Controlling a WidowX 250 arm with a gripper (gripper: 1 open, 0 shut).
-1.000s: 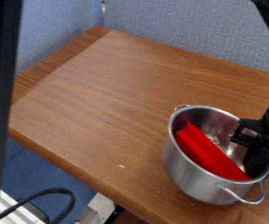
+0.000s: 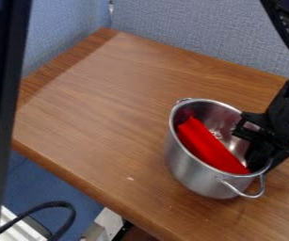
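Observation:
A steel pot (image 2: 197, 172) with two loop handles stands on the wooden table (image 2: 96, 104), right of centre. A long red object (image 2: 210, 146) lies inside it. The black gripper (image 2: 263, 141) reaches from the right over the pot's right rim, its tips down at or inside the pot; whether its fingers hold the rim or are open or shut is hidden.
The table is clear to the left of and behind the pot. Its left edge drops to a blue floor with a cable and white gear at bottom left. Grey partitions line the back and left, and a dark edge fills the far left.
The pot, with the red object in it, has shifted back and slightly left across the table, and the gripper has moved along with it.

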